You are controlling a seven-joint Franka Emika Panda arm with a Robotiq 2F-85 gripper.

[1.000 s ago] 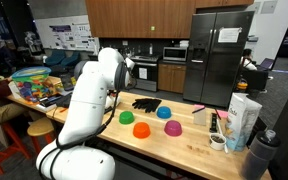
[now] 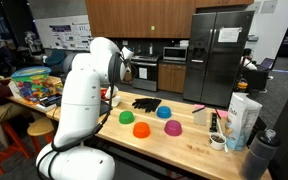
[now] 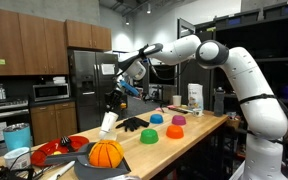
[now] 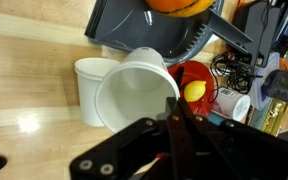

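A white cup (image 4: 134,92) fills the middle of the wrist view, its open mouth facing the camera. My gripper is shut at the cup's rim, with the thin wall seemingly between the fingertips. In exterior view 2 the white cup (image 3: 108,122) hangs tilted just below my gripper (image 3: 115,102). Another white cup (image 4: 88,72) stands close beside it in the wrist view, partly covered by the nearer one. Exterior view 1 shows the gripper too small to make out its fingers.
An orange ball (image 3: 106,154) rests on a dark grey tray (image 4: 134,24). Near it lies a red dish (image 4: 194,76) with a yellow item. Green, orange, blue and purple bowls stand farther along the wooden table (image 2: 174,148).
In exterior view 1 the arm's upper part has shifted slightly upward. The bowls on the table have not moved.
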